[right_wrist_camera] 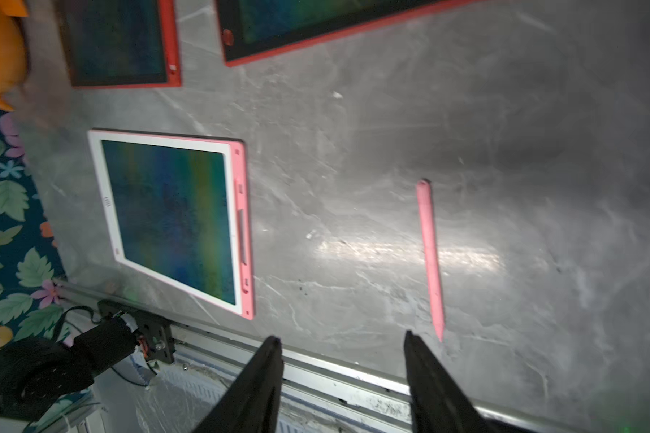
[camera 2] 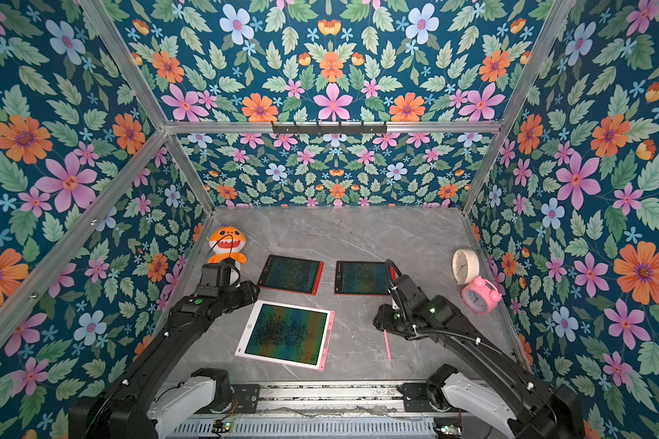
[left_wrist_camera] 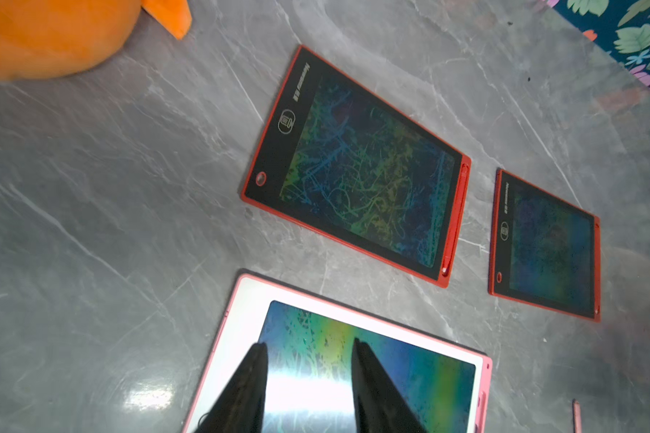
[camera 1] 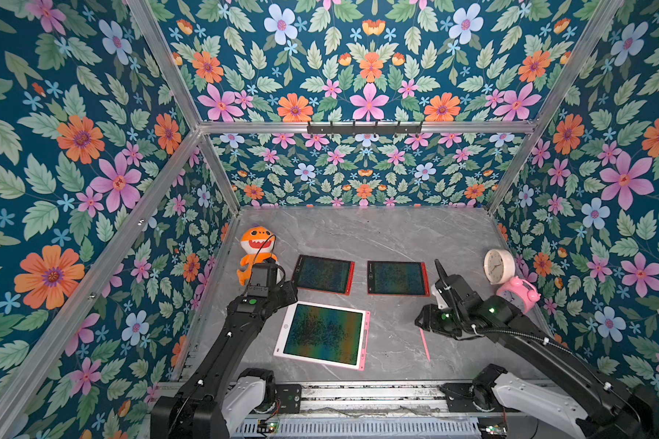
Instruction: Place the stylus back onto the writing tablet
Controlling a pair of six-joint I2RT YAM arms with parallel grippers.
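A pink stylus (right_wrist_camera: pixel 429 259) lies bare on the grey table to the right of the white-and-pink tablet (right_wrist_camera: pixel 166 216), whose pink edge has a slot. My right gripper hangs open over the table near the stylus, empty, as the right wrist view shows. My left gripper is above the white tablet's upper-left area, its fingers apart with nothing between them. Two red-rimmed tablets, the left one (camera 1: pixel 322 274) and the right one (camera 1: pixel 395 278), lie behind the white one.
An orange shark plush (camera 1: pixel 257 245) sits at the back left. A cream clock (camera 1: pixel 498 265) and a pink alarm clock (camera 2: pixel 480 296) stand at the right edge. Back middle of the table (camera 1: pixel 366 226) is clear.
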